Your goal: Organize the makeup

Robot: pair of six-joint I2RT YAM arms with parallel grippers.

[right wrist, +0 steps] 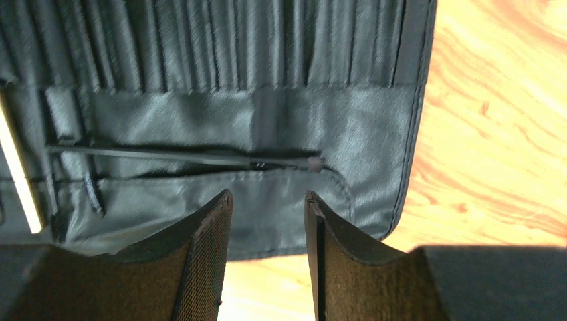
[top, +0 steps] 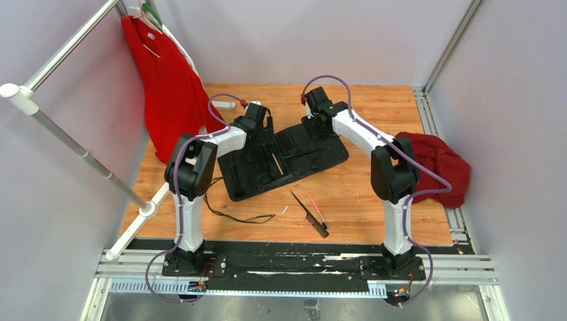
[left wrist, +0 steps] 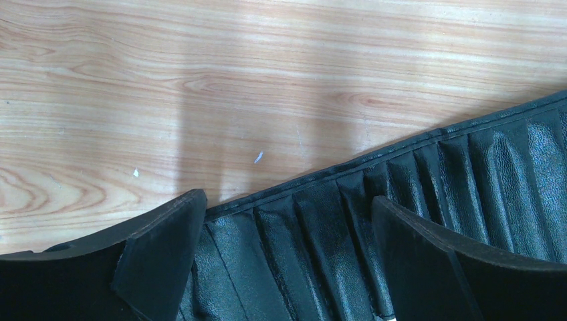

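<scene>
A black makeup roll (top: 249,179) with a row of narrow slots lies opened out and slanted on the wooden table. In the left wrist view, my left gripper stands open over the roll's back edge (left wrist: 394,152), its fingers well apart. My right gripper is partly open above the roll, with nothing between its fingers. Ahead of its fingertips, a dark brush (right wrist: 167,155) lies crosswise on the roll, below the slots. A tan-handled tool (right wrist: 19,164) and a dark stick (right wrist: 80,127) lie farther left.
On the front of the table are a black comb (top: 315,223), a pink stick (top: 317,208) and a loose dark cord (top: 234,217). A dark red cloth (top: 436,170) is heaped at the right. At the left, a red garment (top: 164,87) hangs from a white rack (top: 100,170).
</scene>
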